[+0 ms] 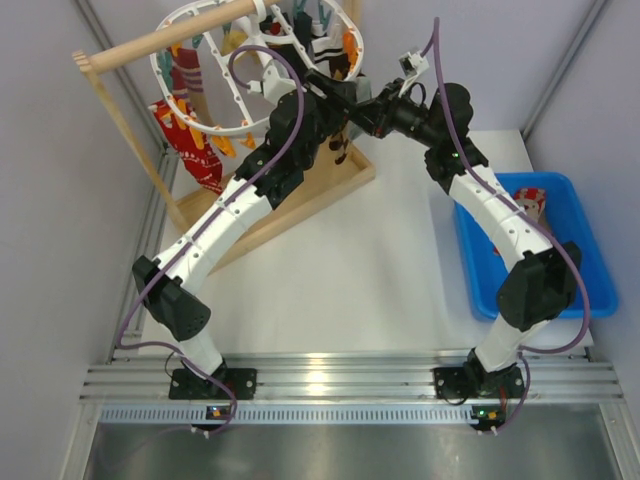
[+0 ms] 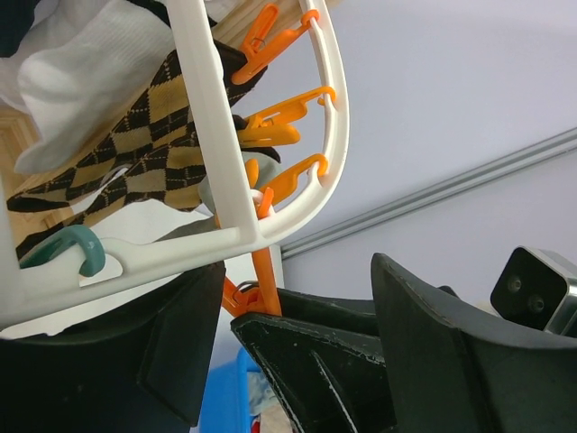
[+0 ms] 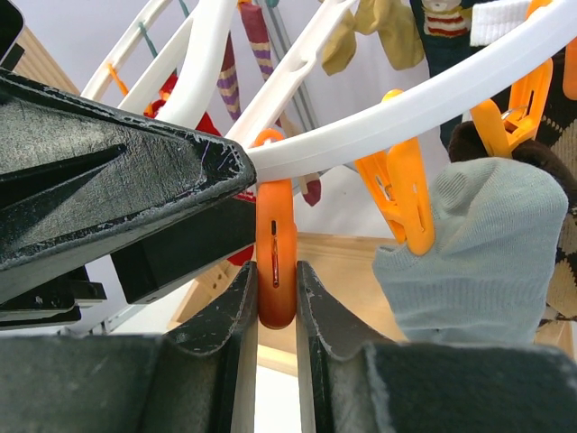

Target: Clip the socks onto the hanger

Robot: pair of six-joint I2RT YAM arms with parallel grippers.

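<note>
The white hanger (image 1: 229, 128) hangs from the wooden stand with socks clipped round it. My right gripper is shut on an orange clip (image 3: 276, 253) under the hanger's rim. My left gripper is right beside it at the rim, its two fingers apart; in the right wrist view its black body covers the left side. A grey-blue sock (image 3: 469, 262) and a checked sock (image 2: 158, 171) hang from neighbouring orange clips. A red sock (image 1: 195, 150) hangs at the hanger's left.
A blue bin (image 1: 480, 280) with more socks is at the right. The table (image 1: 340, 290) is clear in front of the stand (image 1: 120, 120).
</note>
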